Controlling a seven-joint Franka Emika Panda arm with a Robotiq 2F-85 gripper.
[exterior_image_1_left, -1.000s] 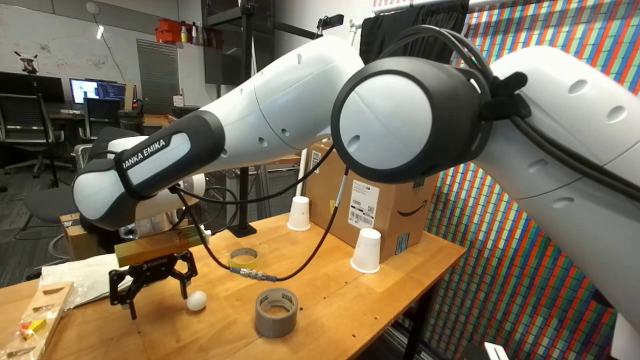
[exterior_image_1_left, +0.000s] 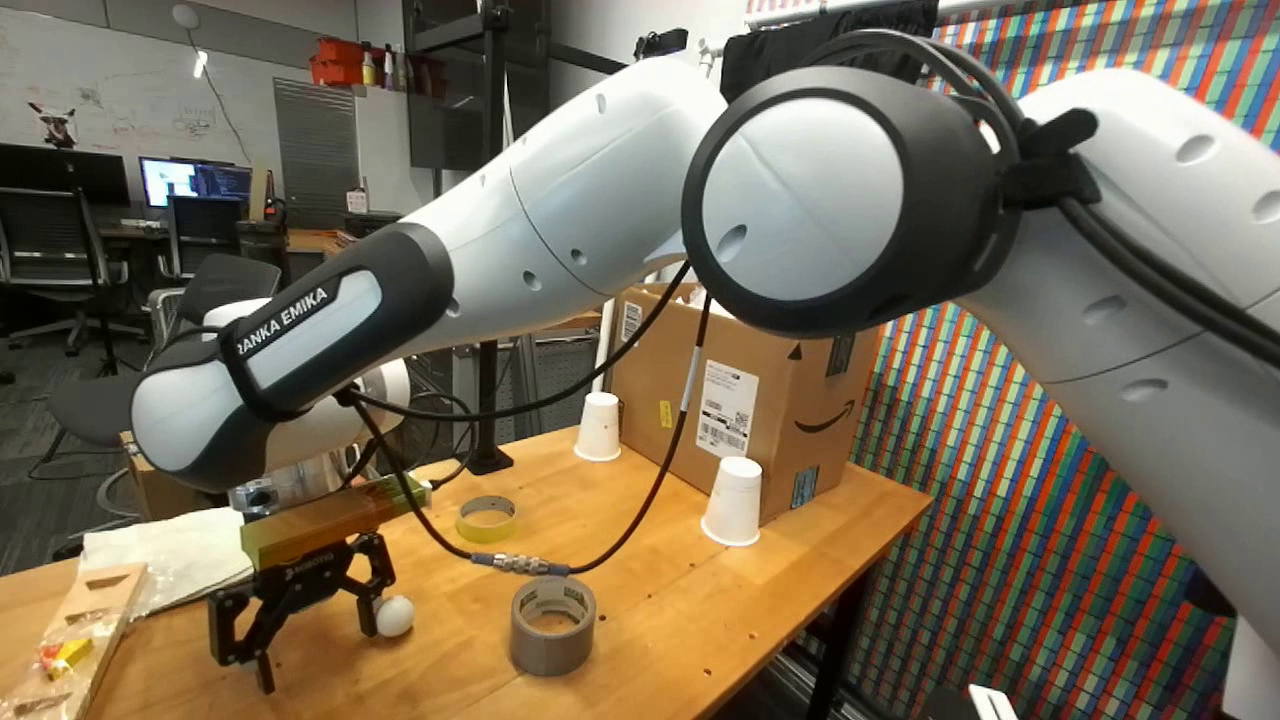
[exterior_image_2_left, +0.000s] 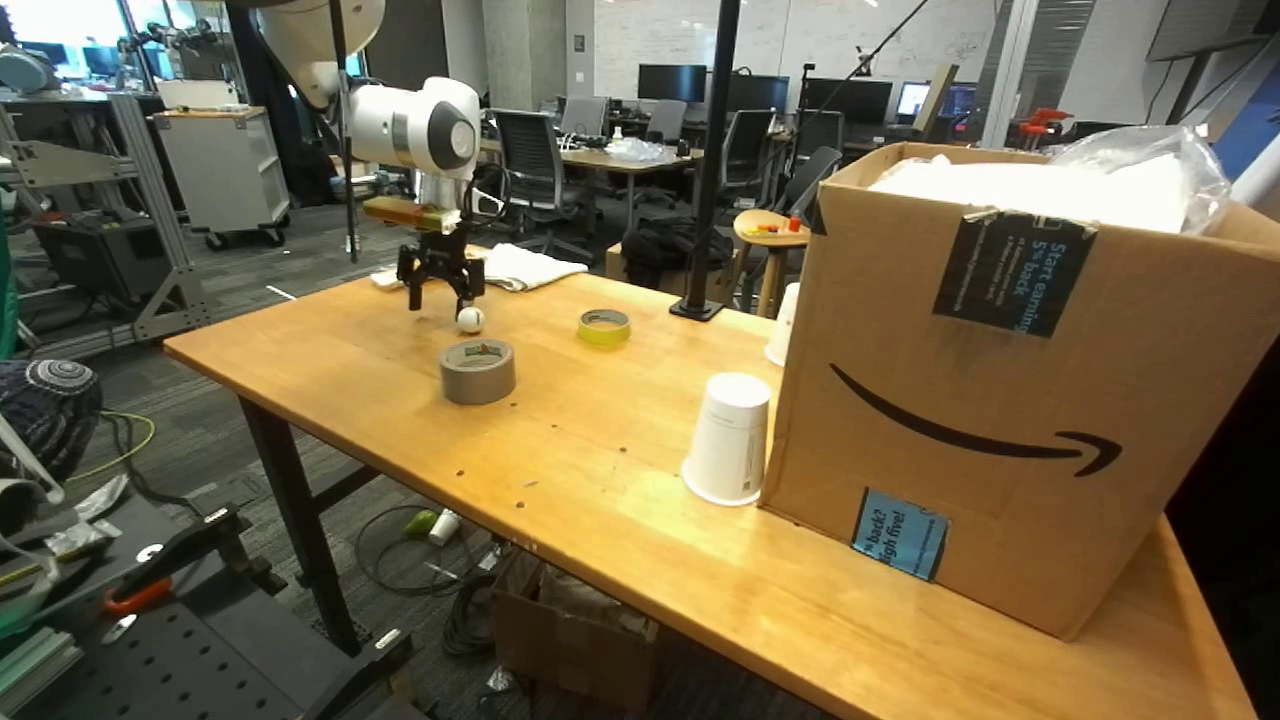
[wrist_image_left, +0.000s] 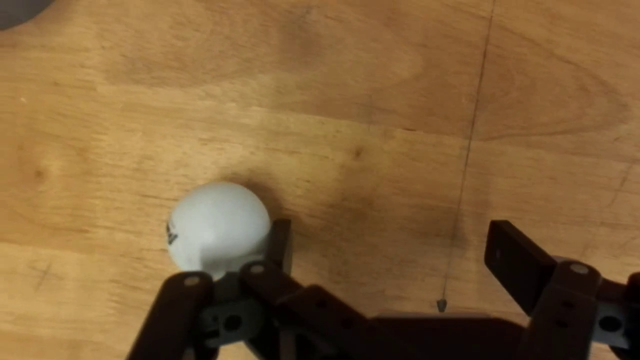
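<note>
A white ball (wrist_image_left: 217, 223) with a small dark mark rests on the wooden table, seen at the lower left of the wrist view. My gripper is open and low over the table, its fingers wide apart with only bare wood between them. The ball lies outside the fingers, right beside the left finger (wrist_image_left: 280, 243), which covers part of its edge; whether they touch I cannot tell. Exterior view 1 has the ball (exterior_image_1_left: 395, 616) at the finger of the gripper (exterior_image_1_left: 314, 654) that is on the right in that picture. In exterior view 2 the ball (exterior_image_2_left: 470, 320) shows just in front of the gripper.
A grey tape roll (exterior_image_1_left: 552, 626) and a yellow tape roll (exterior_image_1_left: 487, 520) lie on the table near the ball. Two upturned white cups (exterior_image_1_left: 733, 502) stand by a large cardboard box (exterior_image_2_left: 1020, 396). A white cloth (exterior_image_1_left: 168, 554) and a wooden board (exterior_image_1_left: 86, 636) are at the left.
My gripper has come down closer to the table and its fingers now reach the ball's level. The ball looks to be in about the same place.
</note>
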